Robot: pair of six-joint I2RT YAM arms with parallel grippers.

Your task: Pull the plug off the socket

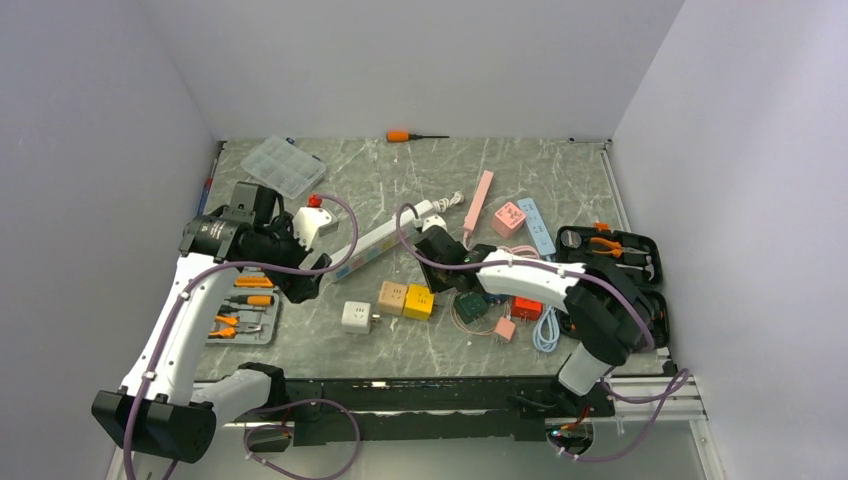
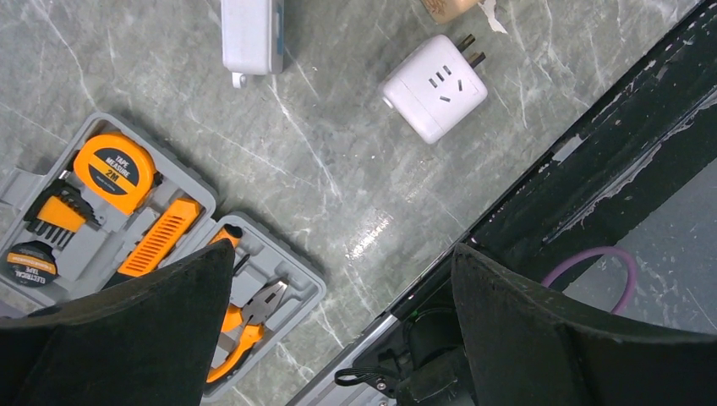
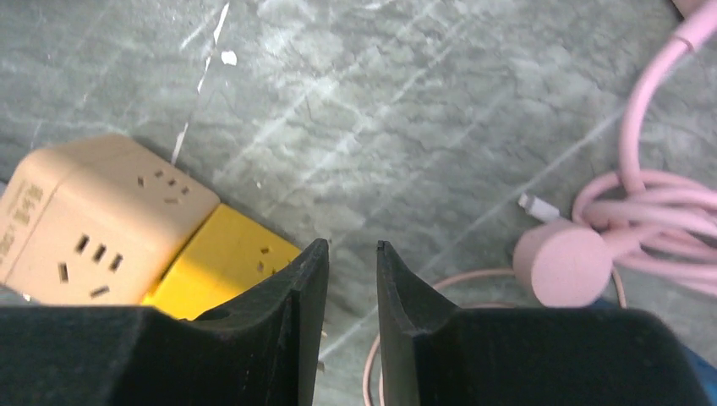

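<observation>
The yellow plug cube (image 1: 418, 302) and the tan socket cube (image 1: 391, 297) lie side by side on the table, touching. In the right wrist view the yellow plug (image 3: 228, 259) sits against the tan socket (image 3: 106, 216), whose slotted faces show; whether prongs join them cannot be seen. My right gripper stands part open beside the yellow plug's free end. Its left finger (image 3: 314, 279) covers part of that end, and nothing shows between the fingers. My left gripper is open and empty, over the table's left side.
A white plug cube (image 2: 435, 89) lies left of the pair. The tool case (image 2: 118, 211) is under my left gripper. A white power strip (image 1: 380, 240) lies behind; green (image 1: 470, 306) and red (image 1: 527, 308) cubes and a pink cord (image 3: 643, 203) lie to the right.
</observation>
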